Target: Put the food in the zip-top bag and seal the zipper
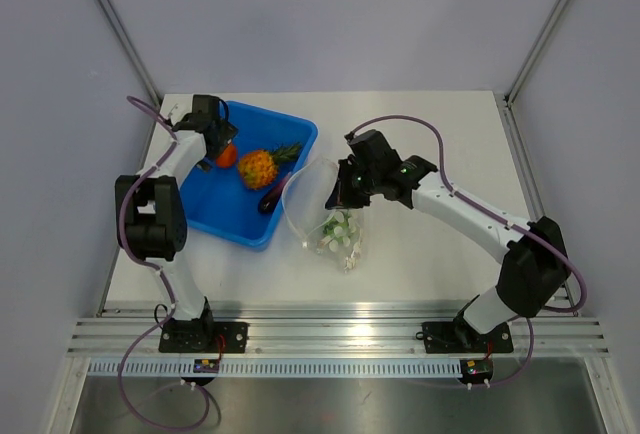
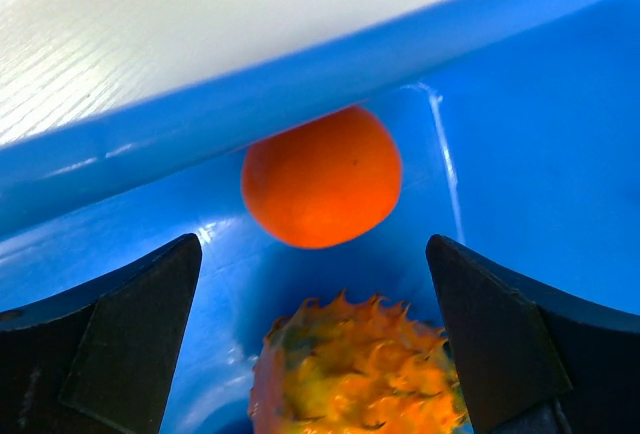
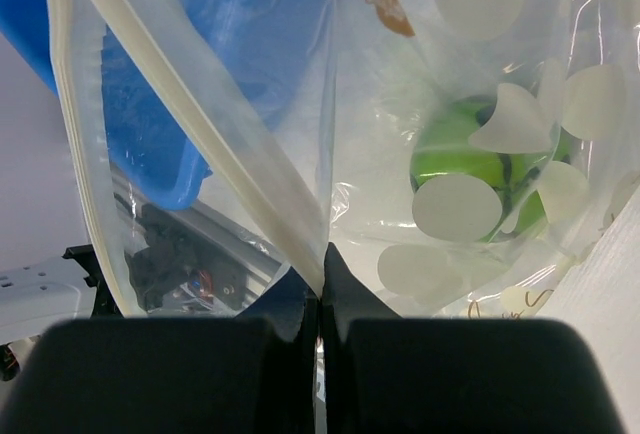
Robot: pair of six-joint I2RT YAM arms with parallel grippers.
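An orange round fruit (image 2: 322,179) lies in the blue bin (image 1: 215,219), close against its wall. My left gripper is open over the bin, its fingers apart on either side of the view, with nothing between them. The orange is just beyond the fingertips. A clear zip top bag (image 1: 312,194) stands on the table with its mouth spread. Its zipper edge (image 3: 235,154) runs into the tips of my right gripper, which is shut on it. Through the dotted film a green food item (image 3: 455,144) shows inside the bag.
A pineapple (image 1: 258,169) and a dark eggplant (image 1: 270,198) also lie in the bin, the pineapple right beside the left gripper. White table (image 1: 440,254) is clear to the right of the bag.
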